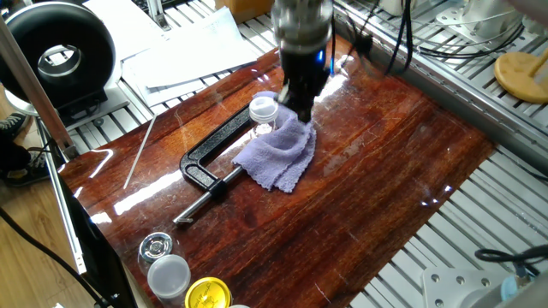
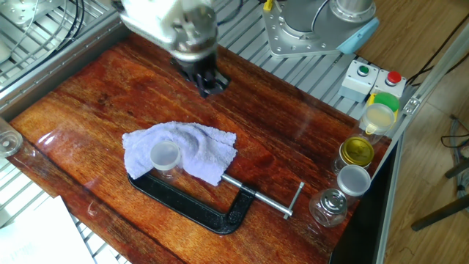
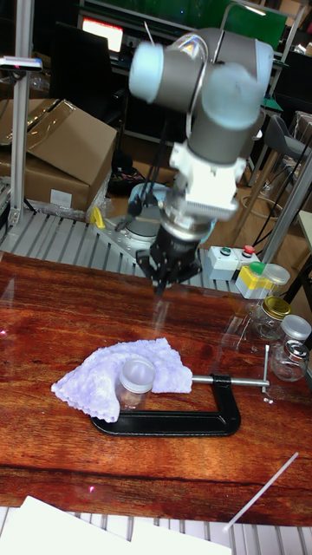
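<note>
My gripper (image 2: 209, 86) hangs in the air above the table, pointing down. In exterior view 3 the gripper (image 3: 165, 280) is well above the tabletop and behind the cloth. Its dark fingers are blurred, so their opening is unclear. A small clear jar with a white lid (image 2: 166, 154) stands upright at the lilac cloth (image 2: 209, 149), apart from the gripper; whether its base rests on the cloth is unclear. The crumpled cloth lies partly over a black C-clamp (image 2: 192, 210), which lies flat with its screw rod (image 1: 199, 207) sticking out.
Several jars stand along one table edge, among them a yellow-lidded jar (image 2: 357, 152) and a white-lidded jar (image 2: 353, 180). A button box (image 2: 359, 79) sits beyond them. White papers (image 1: 193, 60) lie off the table. Much of the wooden tabletop (image 1: 377, 171) is clear.
</note>
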